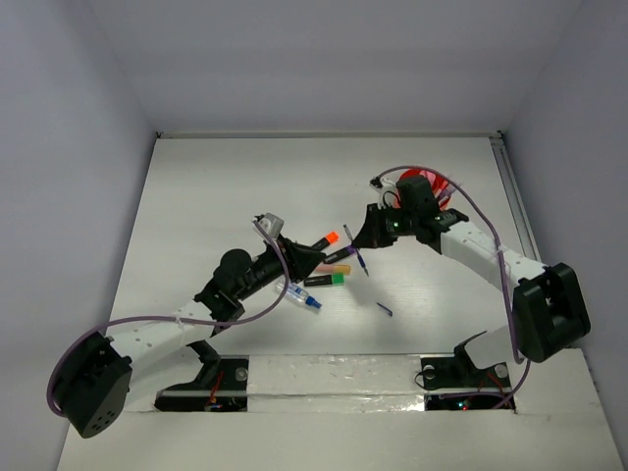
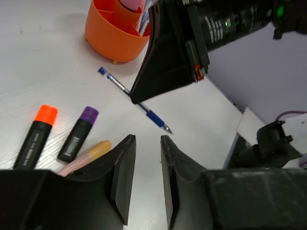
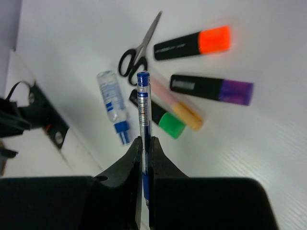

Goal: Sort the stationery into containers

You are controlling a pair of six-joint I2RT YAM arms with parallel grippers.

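Observation:
My right gripper point(image 1: 357, 243) is shut on a blue pen point(image 3: 144, 110), raised above the table left of the red-orange cup point(image 2: 112, 40), which holds some items. My left gripper is part open with nothing between its fingers, over the loose items. These include an orange-capped marker point(image 2: 33, 141), a purple-capped marker point(image 2: 76, 134), a pink-and-yellow one point(image 3: 187, 115), a green-capped marker point(image 3: 170, 123), scissors point(image 3: 144, 43) and a blue-capped bottle point(image 3: 112, 100). A small dark pen-like item point(image 1: 385, 308) lies apart toward the front.
The white table point(image 1: 206, 177) is mostly clear at the back and far left. The cup stands at the back right, partly hidden by my right arm in the top view. Walls enclose the table at back and sides.

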